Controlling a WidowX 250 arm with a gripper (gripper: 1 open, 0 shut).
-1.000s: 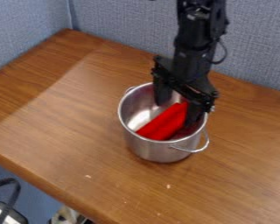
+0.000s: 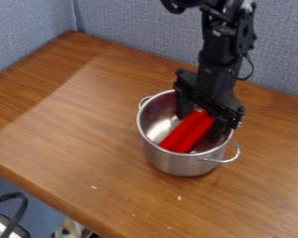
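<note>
A steel pot (image 2: 177,160) with two side handles stands on the wooden table, right of centre. A red elongated object (image 2: 182,135) lies inside it. My black gripper (image 2: 204,110) reaches down from above into the pot's back part, over the red object's upper end; it is open, and its fingertips are partly hidden, so whether they touch the red object is unclear.
The wooden table (image 2: 64,121) is clear to the left and in front. A blue-grey padded wall (image 2: 127,37) runs behind. Black cables and a dark object lie beyond the table's front-left corner.
The pot has shifted rightward, with the red object inside it. My gripper has moved slightly right along with them.
</note>
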